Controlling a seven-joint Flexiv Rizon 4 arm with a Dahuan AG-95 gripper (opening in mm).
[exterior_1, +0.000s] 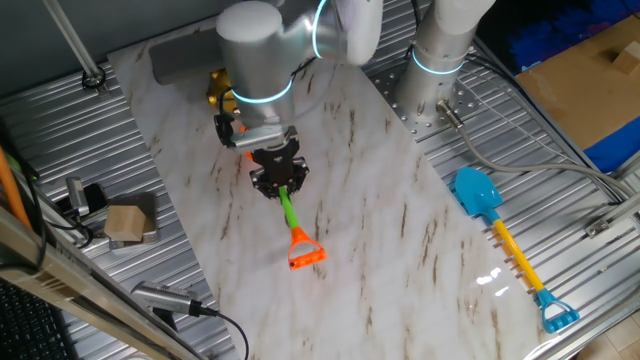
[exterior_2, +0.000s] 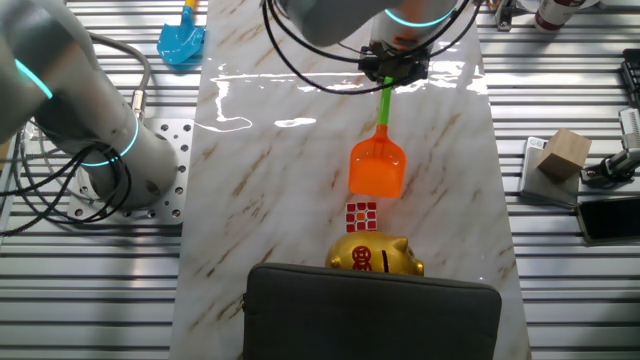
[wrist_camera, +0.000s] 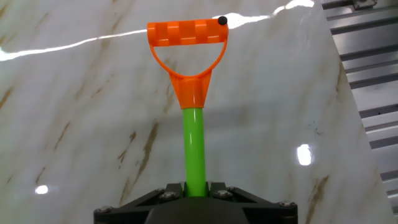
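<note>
A toy shovel has a green shaft (wrist_camera: 194, 146), an orange D-shaped grip (exterior_1: 307, 250) and an orange blade (exterior_2: 377, 168). My gripper (exterior_1: 280, 188) is shut on the green shaft, with a finger close against each side in the wrist view. The grip sticks out ahead of the gripper, and the blade lies on the opposite side, mostly hidden behind the arm in exterior view 1. Whether the shovel touches the marble-patterned tabletop (exterior_1: 380, 250) or hangs just above it, I cannot tell.
Close to the blade sit a Rubik's cube (exterior_2: 361, 216) and a gold piggy bank (exterior_2: 375, 253), behind a dark grey case (exterior_2: 372, 315). A blue-and-yellow shovel (exterior_1: 512, 248) lies along the table's right edge. A wooden block (exterior_1: 126, 223) is off to the left. The front tabletop is clear.
</note>
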